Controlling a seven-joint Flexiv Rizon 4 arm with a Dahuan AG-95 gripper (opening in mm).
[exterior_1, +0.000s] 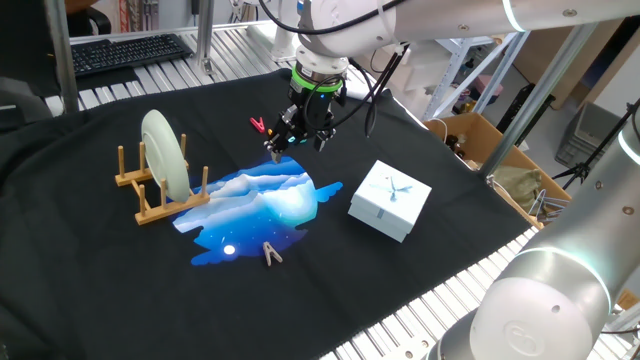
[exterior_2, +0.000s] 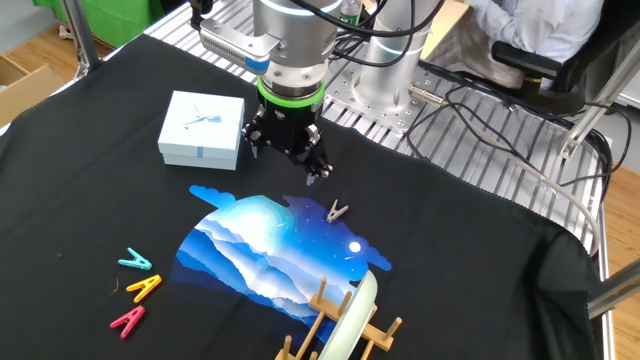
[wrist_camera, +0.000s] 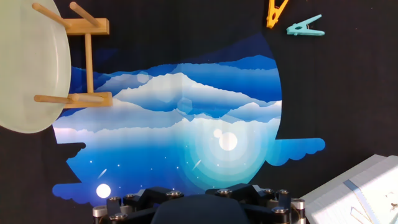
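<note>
My gripper hangs above the black cloth with its fingers spread wide, open and with nothing between them. In the wrist view the gripper fills the bottom edge. Below and in front lies a flat blue mountain-and-sky picture mat. A grey clothespin rests at the mat's edge; the wrist view does not show it. A teal clothespin, a yellow one and a red one lie together beside the mat. A pale green plate stands upright in a wooden rack.
A closed white box with a blue ribbon sits beside the mat, close to my gripper. A keyboard lies off the cloth at the back left. Cables run over the slatted metal table. Much of the black cloth is bare.
</note>
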